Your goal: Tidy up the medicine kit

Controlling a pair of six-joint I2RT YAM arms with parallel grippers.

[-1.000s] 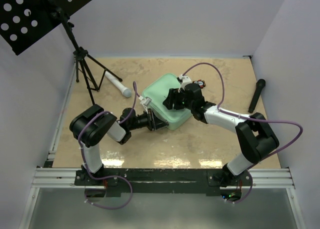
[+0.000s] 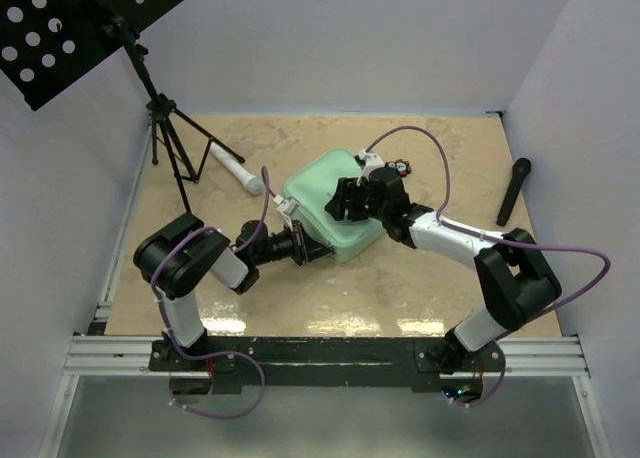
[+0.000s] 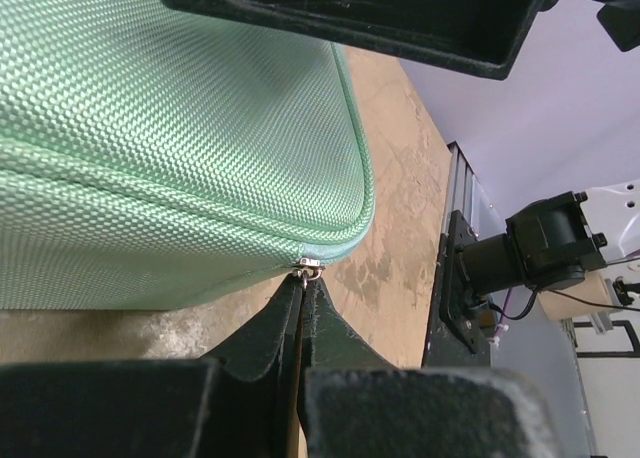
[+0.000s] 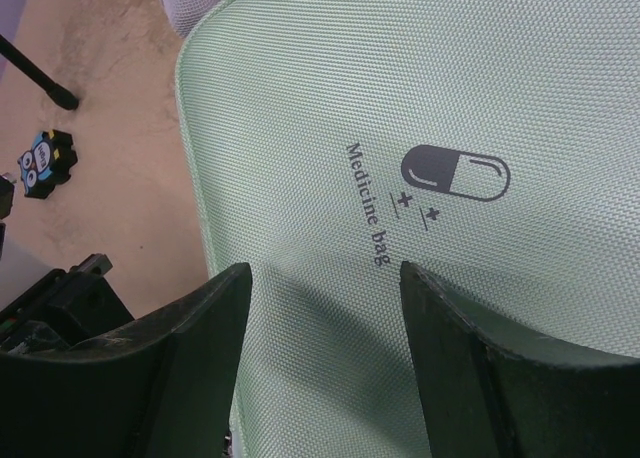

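Note:
The mint-green medicine bag (image 2: 325,174) lies closed near the table's middle, its printed lid (image 4: 300,128) facing up in the right wrist view. At the bag's front corner, my left gripper is shut on the small metal zipper pull (image 3: 310,267); its tab is mostly hidden between the fingers. My right gripper stands open over the lid, its two fingers apart and close to the fabric with nothing gripped between them. What the bag holds cannot be seen.
A white microphone-like cylinder (image 2: 236,168) lies behind the bag at left, beside a black stand (image 2: 165,113). A black microphone (image 2: 514,192) rests at far right. A small dark gadget (image 2: 402,167) sits behind the right gripper. The front table is clear.
My left gripper has moved slightly left. The right gripper stays open.

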